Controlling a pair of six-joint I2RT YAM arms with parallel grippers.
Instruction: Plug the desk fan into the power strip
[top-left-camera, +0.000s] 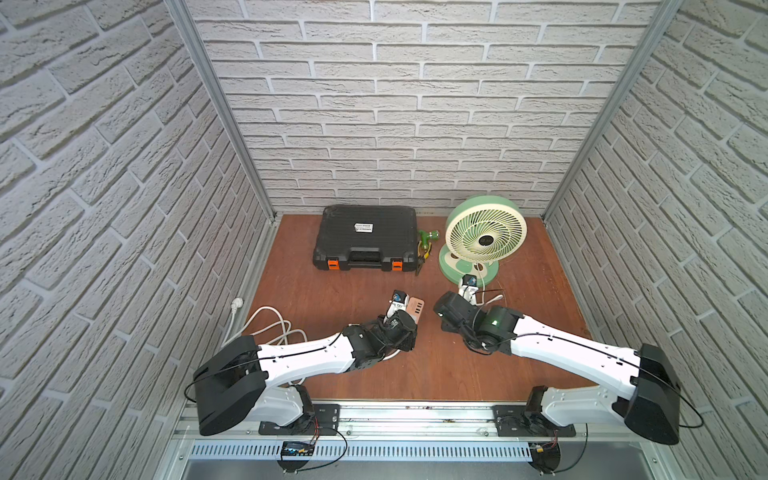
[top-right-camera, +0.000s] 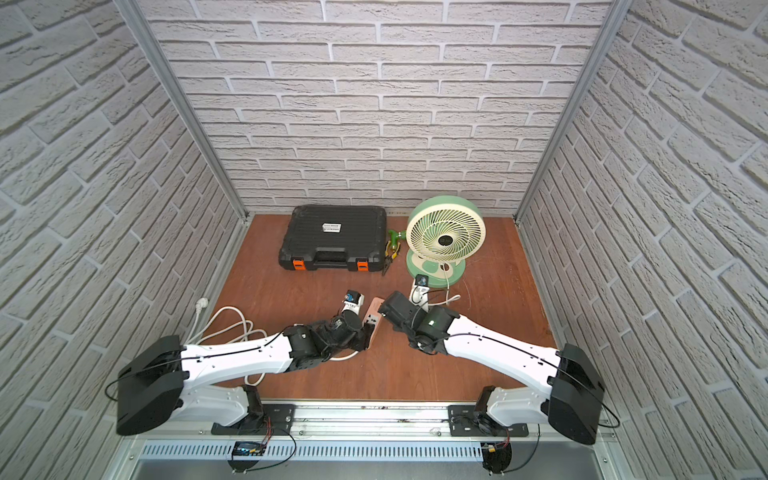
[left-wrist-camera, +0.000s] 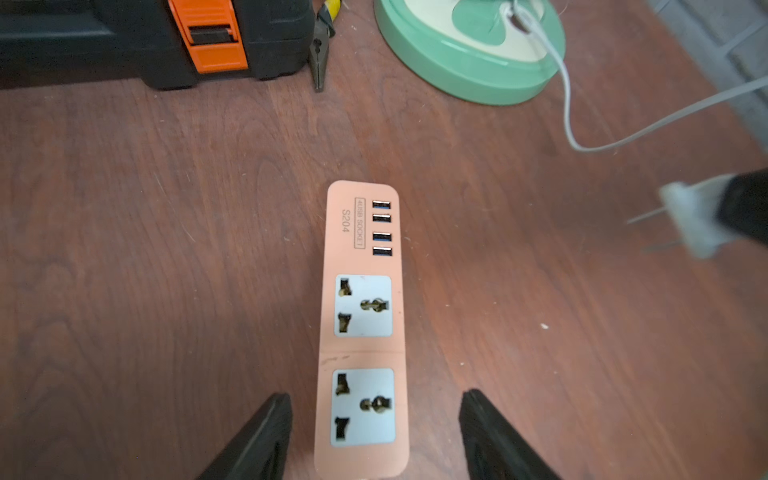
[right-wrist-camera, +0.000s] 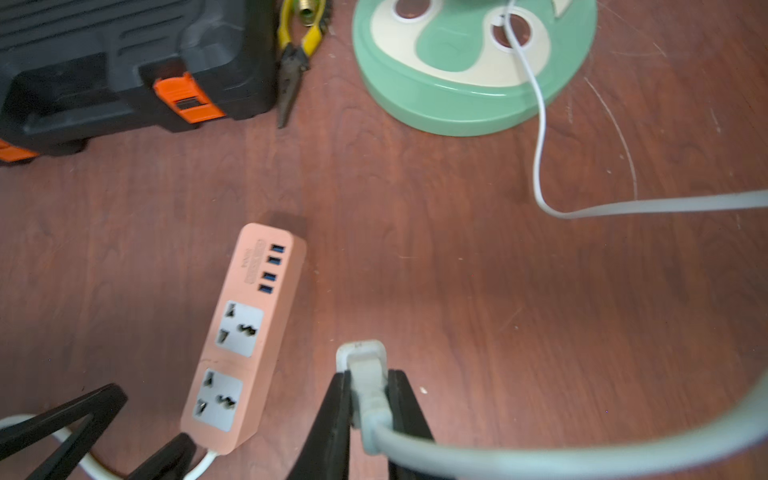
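Observation:
The pink power strip (left-wrist-camera: 362, 348) lies flat on the table, both of its white sockets empty. My left gripper is above the strip's near end, its fingers part open on either side with nothing between them. To the right of the strip, my right gripper is shut on the fan's white plug (right-wrist-camera: 364, 356). In the left wrist view the plug's two thin pins (left-wrist-camera: 648, 215) point left toward the strip, clear of it. The green desk fan (top-left-camera: 484, 236) stands at the back right, its white cord (right-wrist-camera: 540, 160) running from the base.
A black toolbox (top-left-camera: 365, 237) stands at the back, with yellow-handled pliers (right-wrist-camera: 292, 64) beside it. The strip's own white cable (top-left-camera: 280, 324) is coiled at the left. The table between the strip and the fan is bare.

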